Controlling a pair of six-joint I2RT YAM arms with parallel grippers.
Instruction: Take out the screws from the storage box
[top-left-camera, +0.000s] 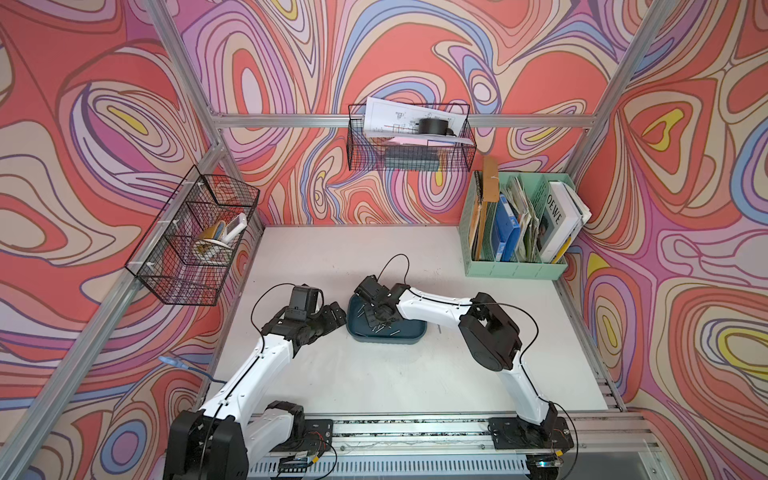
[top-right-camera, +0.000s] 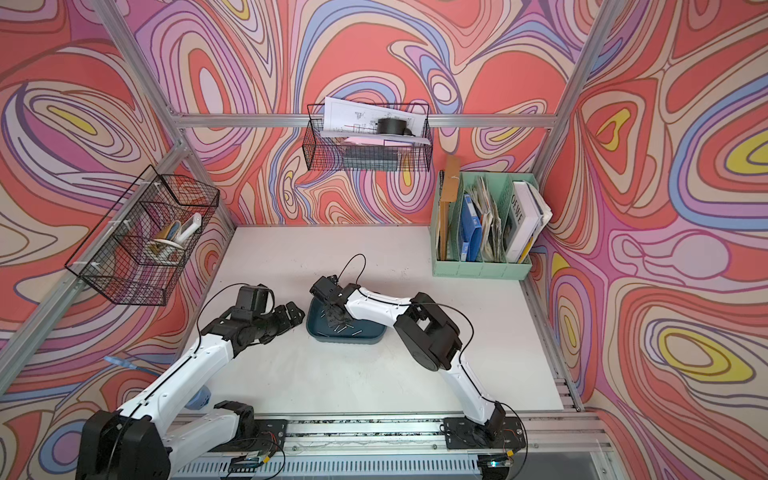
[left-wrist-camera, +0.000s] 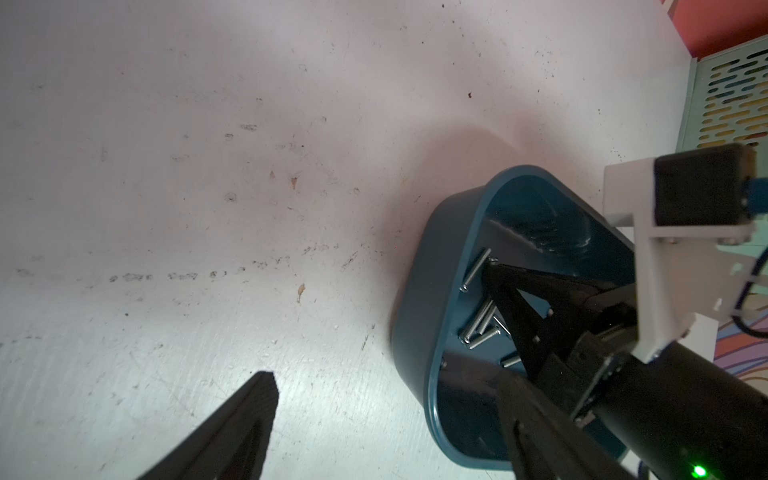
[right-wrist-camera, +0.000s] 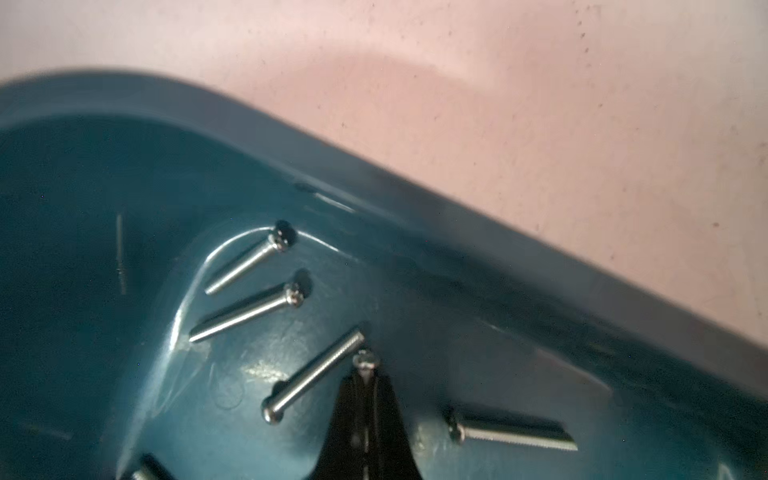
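Note:
The storage box is a dark blue tray (top-left-camera: 388, 339) in the middle of the table. Loose silver screws lie on its floor, among them one screw (right-wrist-camera: 312, 376) to the left of my right gripper and another screw (right-wrist-camera: 516, 434) to its right. Down inside the box, the right gripper is shut on a screw whose head (right-wrist-camera: 365, 359) shows at the fingertips; its shank is hidden. My left gripper hangs open beside the box's left wall, nothing between its fingers.
A green file box (top-left-camera: 512, 268) stands at the back right of the table. Wire baskets hang at the back (top-left-camera: 412, 144) and on the left (top-left-camera: 192, 240). White tabletop (top-left-camera: 384, 380) lies bare in front of the tray. A thin small object (top-left-camera: 439, 328) lies right of it.

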